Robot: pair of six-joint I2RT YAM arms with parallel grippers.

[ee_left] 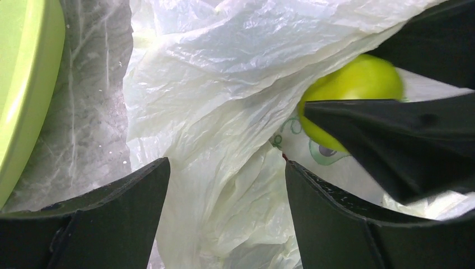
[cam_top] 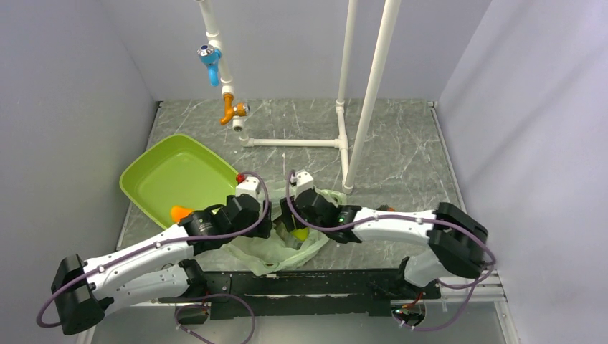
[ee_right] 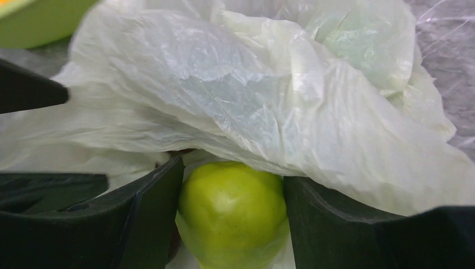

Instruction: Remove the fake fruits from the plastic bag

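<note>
A crumpled pale-green plastic bag [cam_top: 272,254] lies at the front middle under both grippers. In the right wrist view a yellow-green fruit [ee_right: 232,216] sits between the fingertips of my right gripper, touching them, with bag film over its top. The left wrist view shows the same fruit [ee_left: 347,95] behind the right gripper's dark fingers. My left gripper is part open over the pale-green bag film, with no fruit between its fingers. An orange fake fruit [cam_top: 180,213] lies in the green tray.
The green tray [cam_top: 150,168] is at the left, with a red item at its right edge. White pipes [cam_top: 294,142] with blue and orange taps stand behind. The grey counter is clear at the back right.
</note>
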